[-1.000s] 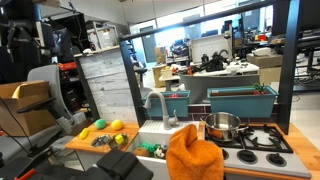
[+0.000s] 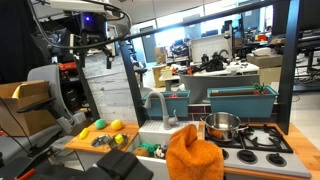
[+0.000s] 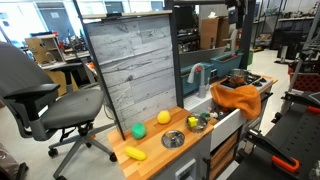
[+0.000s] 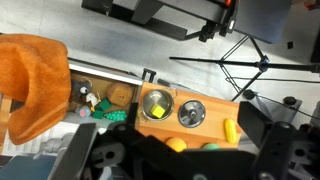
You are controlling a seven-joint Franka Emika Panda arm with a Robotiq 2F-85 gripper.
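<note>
My gripper is open and empty, its two dark fingers wide apart above the counter in the wrist view. In exterior view 1 the arm reaches in from the upper left, high over the worktop. An orange cloth (image 2: 192,155) drapes over the front edge beside the stove. On the wooden counter (image 3: 178,158) lie a long yellow item (image 3: 135,153), a green round item (image 3: 138,131) and a yellow round one (image 3: 163,117). A silver lid or dish (image 4: 192,114) sits near a metal bowl (image 4: 148,113) with something yellow inside.
A pot (image 2: 222,122) stands at the stove (image 2: 262,150), right of the faucet (image 2: 155,98). Green and brown items (image 4: 95,105) fill the sink area. A tall grey panel (image 3: 145,68) borders the counter. Blue bins (image 2: 243,102) line the back.
Over the last second the arm has swung right in exterior view 1, from the left edge toward the space above the counter. The cloth and counter items have not moved.
</note>
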